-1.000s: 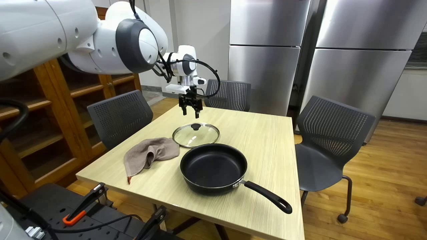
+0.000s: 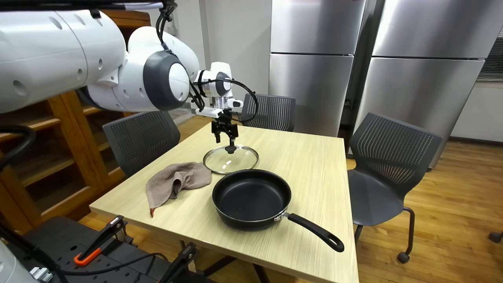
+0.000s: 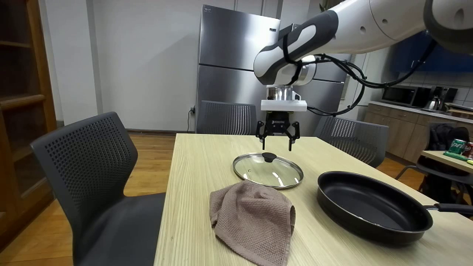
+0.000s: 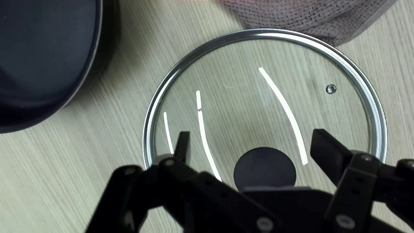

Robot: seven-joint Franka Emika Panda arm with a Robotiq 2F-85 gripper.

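A round glass lid (image 4: 240, 112) with a steel rim and a black knob (image 4: 265, 167) lies flat on the table. My gripper (image 3: 277, 148) hangs over the lid's knob, open, its fingers pointing down. In the wrist view the knob appears between the two spread fingers, touching neither, and its lower edge is covered by the gripper body. The black frying pan (image 2: 252, 195) stands empty, with its handle (image 2: 316, 231) toward the table's near right corner. A crumpled brown cloth (image 3: 252, 217) lies close to the lid.
Bare tabletop (image 2: 311, 165) stretches to the right of the lid and pan. Dark chairs (image 2: 389, 165) stand around the table. A wooden cabinet (image 2: 61, 155) is at the left, and steel fridges (image 2: 311, 85) are behind.
The arm and gripper have come down closer to the lid's knob. Lid, pan and cloth have stayed in place.
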